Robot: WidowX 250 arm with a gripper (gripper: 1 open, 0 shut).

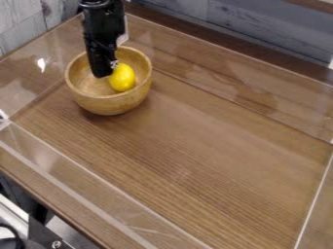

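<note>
A wooden bowl (pixel 101 102) sits at the upper left of the table, with a yellow object (pixel 123 78) inside on its right side. My black gripper (pixel 104 65) reaches from the top edge over the back of the bowl, its tip just left of and above the yellow object. It looks shut, with nothing seen held; the fingertips are small and dark.
The wooden table (pixel 208 165) is clear to the right of and in front of the bowl. A dark gap lies beyond its left edge at the bottom, and its raised edges run along the back.
</note>
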